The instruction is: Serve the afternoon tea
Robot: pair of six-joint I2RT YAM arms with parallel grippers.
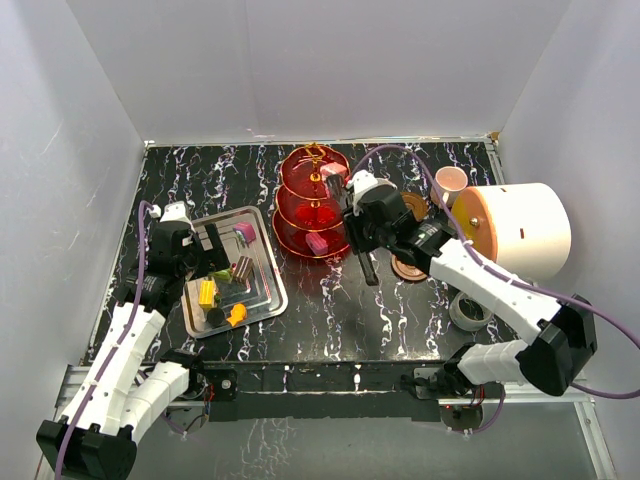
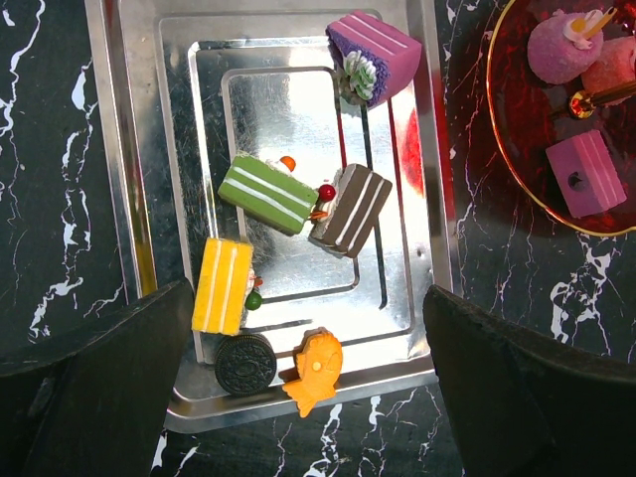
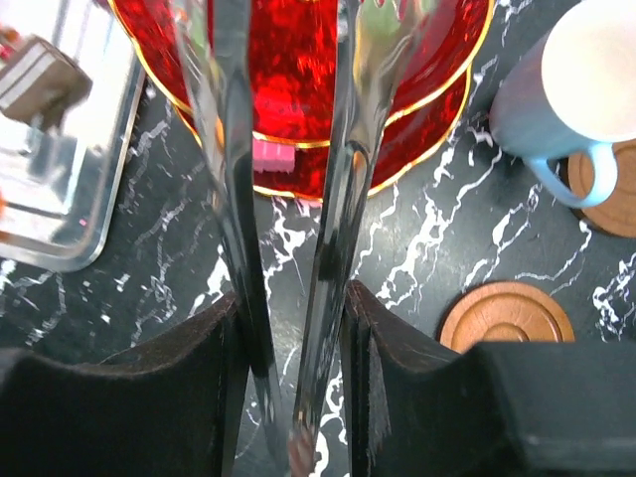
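Observation:
My right gripper is shut on silver tongs point(image 3: 234, 189), one arm on each side. Their far ends, cut off in the right wrist view, reach the red three-tier stand point(image 1: 300, 212) in the top view. A pink piece point(image 1: 333, 171) shows there by the top tier; whether the tongs grip it is unclear. Over the metal tray point(image 2: 442, 229), my left gripper stands open and empty. On the tray lie purple point(image 2: 388, 55), green point(image 2: 266, 194), brown point(image 2: 353, 211) and yellow point(image 2: 221, 288) cakes, a black cookie point(image 2: 245, 364) and an orange fish-shaped piece point(image 2: 316, 370).
Another pink cake point(image 1: 317, 243) sits on the bottom tier. Right of the stand are wooden coasters point(image 3: 507, 316), a pale blue mug point(image 3: 552, 104), a large white cylinder point(image 1: 530, 230) and a round grey item point(image 1: 468, 312). The front middle of the counter is clear.

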